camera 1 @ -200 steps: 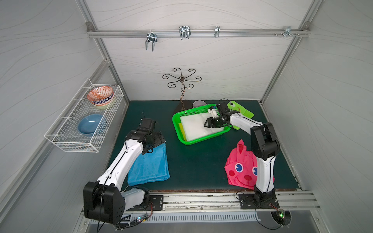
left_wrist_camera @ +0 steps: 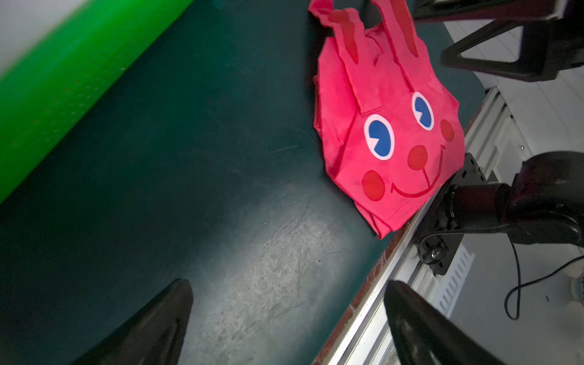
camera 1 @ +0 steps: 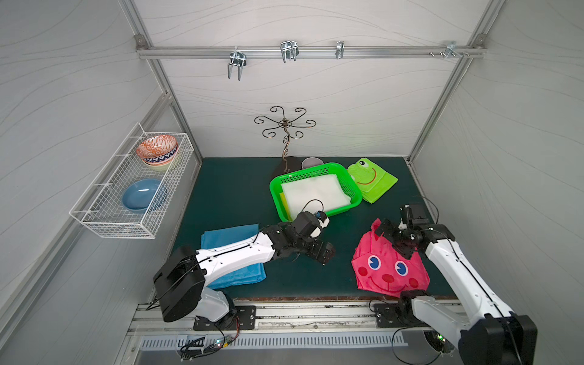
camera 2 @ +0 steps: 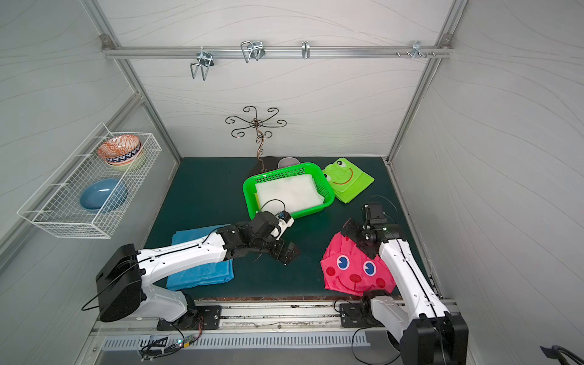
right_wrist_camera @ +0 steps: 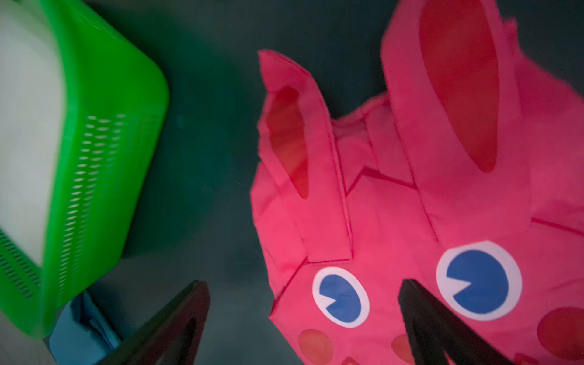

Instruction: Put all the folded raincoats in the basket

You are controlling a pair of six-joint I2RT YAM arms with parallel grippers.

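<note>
A folded pink raincoat point(camera 1: 389, 273) with a rabbit face and ears lies on the table's front right, also in the left wrist view point(left_wrist_camera: 395, 164) and right wrist view point(right_wrist_camera: 377, 219). The green basket point(camera 1: 340, 206) sits behind it, holding a white folded item and something yellow. My right gripper is open just above the raincoat, empty between its fingers. My left gripper is open over bare table between the basket and the front edge, left of the raincoat.
A blue cloth point(camera 1: 237, 273) lies front left, a green frog-faced cloth point(camera 1: 377, 182) back right. A metal stand point(camera 1: 286, 146) and a cup point(camera 1: 312, 161) stand at the back. A wire rack point(camera 1: 109, 225) with bowls hangs on the left wall.
My right gripper has moved from over the basket forward and right to above the raincoat. My left gripper has moved right from near the blue cloth to the middle front.
</note>
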